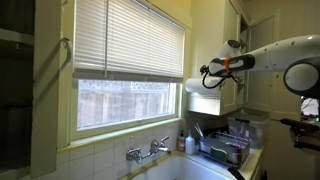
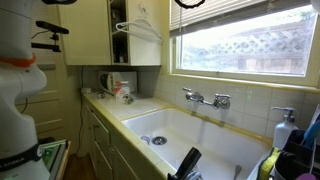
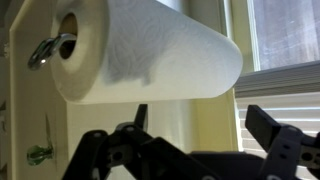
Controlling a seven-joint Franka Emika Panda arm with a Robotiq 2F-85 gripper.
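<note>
A white paper towel roll is mounted sideways, with a metal holder end poking out of its core at the left in the wrist view. My gripper is open, its two dark fingers spread wide with nothing between them. In the wrist view the roll appears beyond the fingertips, apart from them. Exterior view 1 shows the roll on the side of the wall cabinet, with my gripper close above it; the fingers are too small to make out there.
The upper cabinet and window blind border the roll. Below are a white sink, a wall faucet and a dish rack on the counter. A soap bottle stands by the sink.
</note>
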